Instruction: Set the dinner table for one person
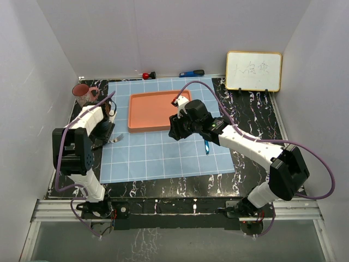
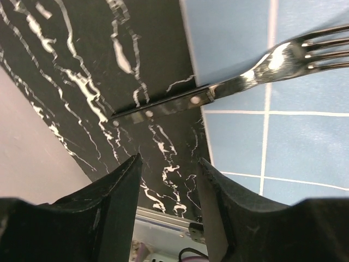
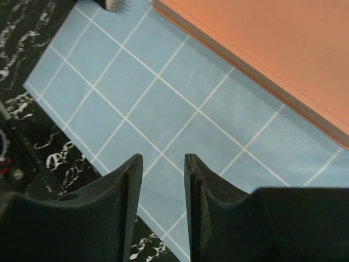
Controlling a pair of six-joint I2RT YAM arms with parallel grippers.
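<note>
A fork (image 2: 245, 81) with a dark handle lies across the left edge of the blue gridded mat (image 1: 169, 158), its tines on the mat and its handle on the black marble. My left gripper is over the marble beside the handle, its fingers apart and nothing between them. On the mat's back half sits an orange rectangular tray (image 1: 155, 112). Above the mat near the tray's front right corner, my right gripper has a gap between its fingers and is empty. A blue-handled utensil (image 1: 206, 147) lies on the mat's right side, partly hidden by the right arm.
A patterned reddish mug (image 1: 83, 95) stands at the back left beside the left arm. Along the back edge lie a red-and-black object (image 1: 149, 75) and a blue-and-black tool (image 1: 191, 73). A whiteboard (image 1: 253, 71) leans at the back right. The mat's front is clear.
</note>
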